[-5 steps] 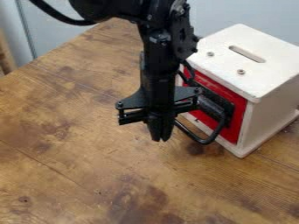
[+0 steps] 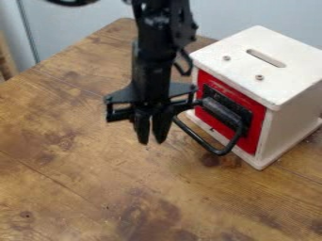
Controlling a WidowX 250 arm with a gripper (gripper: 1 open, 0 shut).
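A white wooden box [image 2: 270, 71] with a red front panel [image 2: 249, 132] stands at the right, a slot and bolts on its top. The panel has a dark window and a black handle bar curving out low in front. My black gripper [image 2: 150, 132] hangs left of the box, above the wooden table, its fingers shut with nothing seen between them.
The wooden table [image 2: 70, 179] is bare to the left and in front. A pale wall [image 2: 70, 24] runs along the back.
My gripper has moved left, away from the red panel, and slightly up. The box looks unmoved.
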